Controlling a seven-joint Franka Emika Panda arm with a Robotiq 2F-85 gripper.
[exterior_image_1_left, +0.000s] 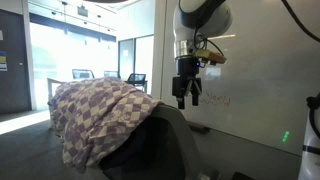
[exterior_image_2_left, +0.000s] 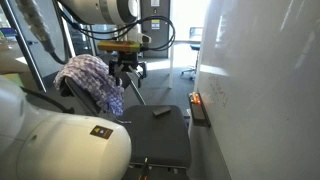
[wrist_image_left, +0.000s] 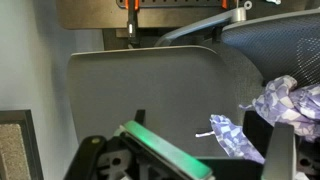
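My gripper (exterior_image_1_left: 187, 102) hangs open and points down beside the chair back, with nothing visible between its fingers. In exterior view 2 the same gripper (exterior_image_2_left: 128, 80) hangs above the dark chair seat (exterior_image_2_left: 160, 143). A small dark block (exterior_image_2_left: 162, 112) lies on that seat. A purple-and-white checkered cloth (exterior_image_1_left: 100, 112) is draped over the chair back; some of the cloth (wrist_image_left: 232, 138) shows low on the right in the wrist view. There, a dark block with a green face (wrist_image_left: 165, 150) appears at the bottom between the fingers; I cannot tell whether it is the seat's block.
A whiteboard (exterior_image_1_left: 262, 85) stands close behind the arm, with a marker ledge (exterior_image_2_left: 199, 108) on its face. Grey mesh (wrist_image_left: 268, 50) rises at the right of the wrist view. Most of the visible seat (wrist_image_left: 130, 85) is bare.
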